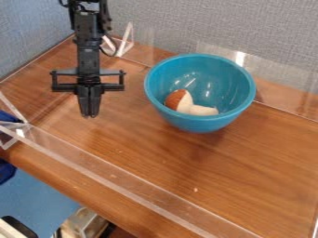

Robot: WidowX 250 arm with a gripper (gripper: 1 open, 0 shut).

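Observation:
My black gripper (89, 110) hangs over the left part of the wooden table, fingers pointing down and shut, nothing visible between them. To its right stands a teal bowl (228, 74), apart from it. Inside the bowl lies an object with an orange-red round end and a pale stem (198, 110), resembling a toy mushroom.
The wooden table (211, 186) is clear in front of the bowl and gripper. Clear low walls run along its edges, with textured grey panels behind. Blue and dark items at the lower left are partly out of frame.

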